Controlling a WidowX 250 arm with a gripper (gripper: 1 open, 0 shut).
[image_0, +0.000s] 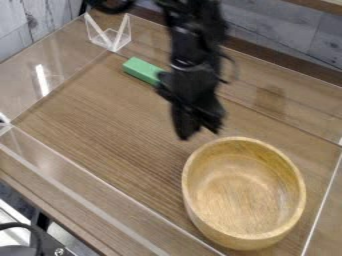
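Observation:
My gripper, dark and motion-blurred, hangs over the middle of the wooden table, above and behind a round wooden bowl at the lower right. Whether its fingers are open or shut is unclear. A green block lies at the back, left of the arm, partly behind it.
A clear plastic holder stands at the back left. The left and middle of the wooden table are bare. A wall runs along the back.

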